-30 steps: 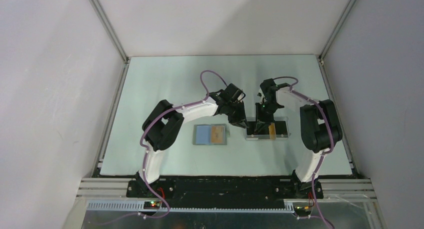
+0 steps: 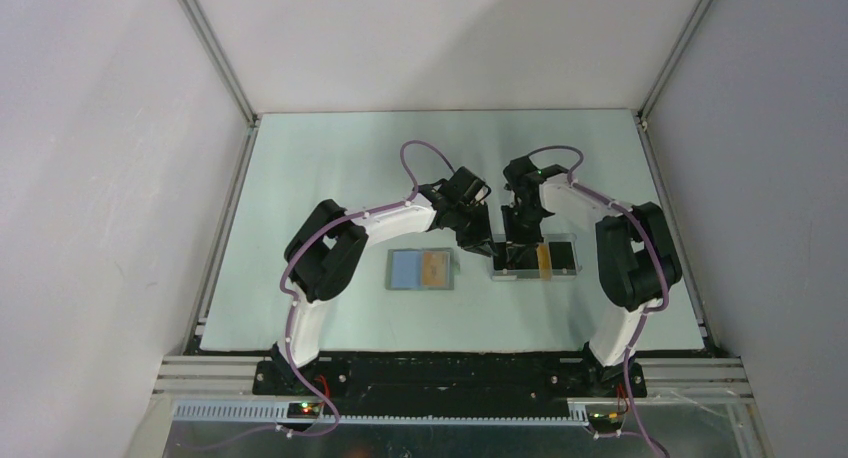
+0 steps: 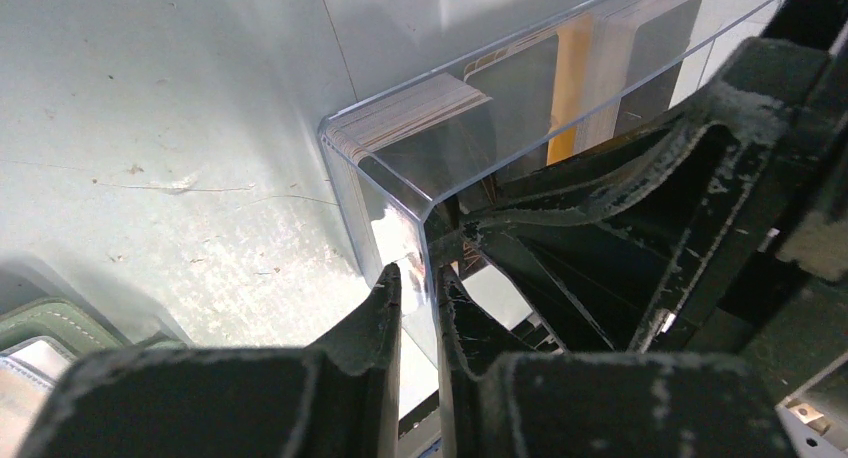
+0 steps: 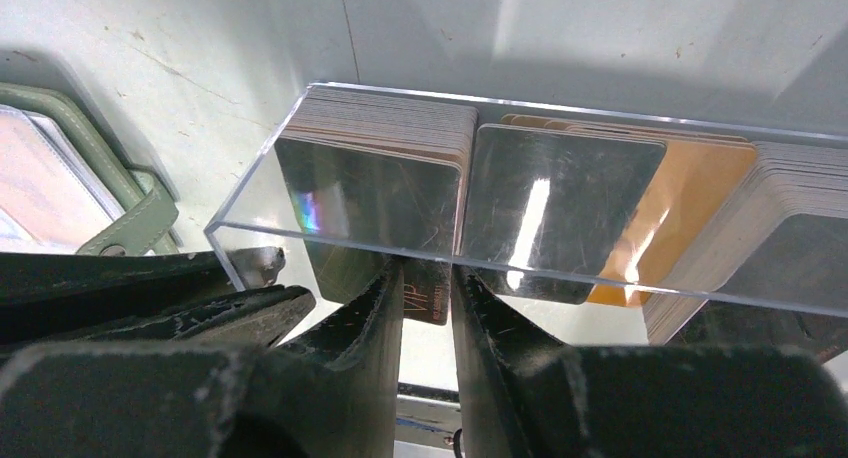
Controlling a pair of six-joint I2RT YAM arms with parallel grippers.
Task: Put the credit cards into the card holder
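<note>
A clear box (image 4: pixel 250 193) holds stacks of cards in a row: dark cards (image 4: pixel 375 193), more dark cards (image 4: pixel 560 193) and orange cards (image 4: pixel 690 183). My left gripper is shut on the box's near-left end wall. Over the left stack, my right gripper stands part open, fingertips apart at the box's front side. Behind that gap shows a dark card marked VIP (image 4: pixel 426 303); contact cannot be judged. The green-edged card holder (image 2: pixel 390 283) lies open left of the box, with a blue side (image 2: pixel 406 269) and a tan side (image 2: pixel 435 269).
The card holder's strap (image 4: pixel 135 223) points toward the box. Both grippers are close together at the box's left part. White table (image 2: pixel 300 168) is otherwise bare behind, in front and to the left.
My right gripper has shifted left along the box, from near its middle toward the left stack. The left arm, the box and the card holder have stayed put.
</note>
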